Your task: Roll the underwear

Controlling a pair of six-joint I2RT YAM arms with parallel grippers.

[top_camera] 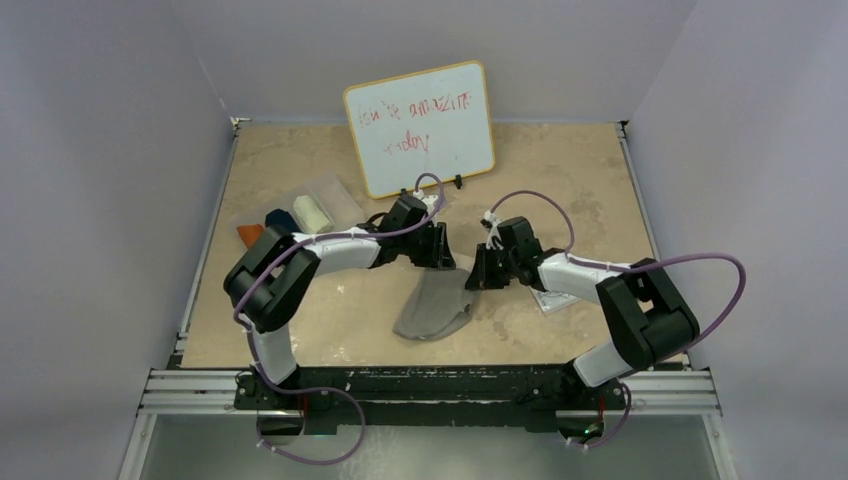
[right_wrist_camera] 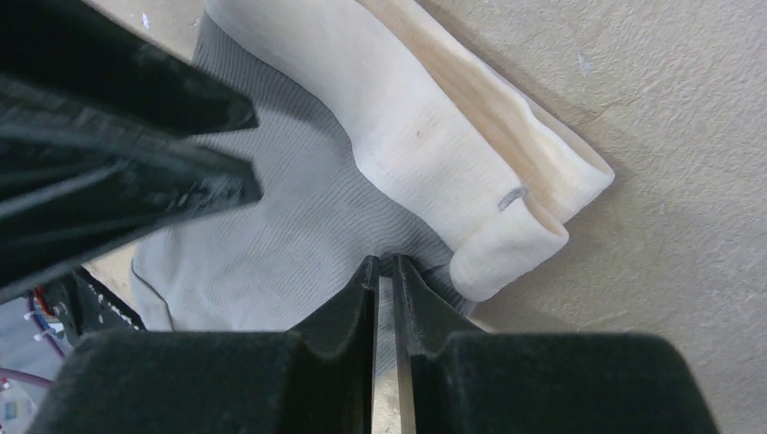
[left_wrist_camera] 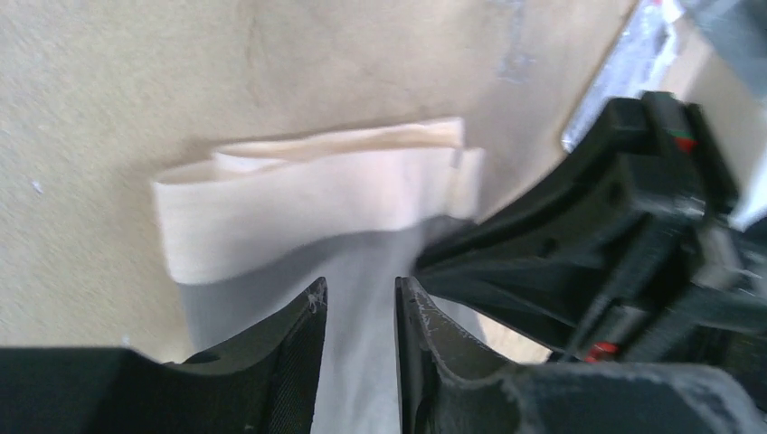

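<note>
The grey underwear point(top_camera: 432, 308) with a cream waistband point(left_wrist_camera: 298, 190) lies flat and folded at the front middle. My left gripper point(top_camera: 440, 262) is over its top end; in the left wrist view its fingertips are close together, low over the grey cloth, and whether they grip is unclear. My right gripper point(top_camera: 476, 282) is down on the right edge by the waistband; in the right wrist view its fingertips point(right_wrist_camera: 409, 276) are shut on grey cloth just below the band's end.
A clear bin point(top_camera: 345, 200) with rolled items is at the left, a whiteboard point(top_camera: 420, 130) at the back, a white case point(top_camera: 550, 300) partly behind the right arm. The bare table in front is clear.
</note>
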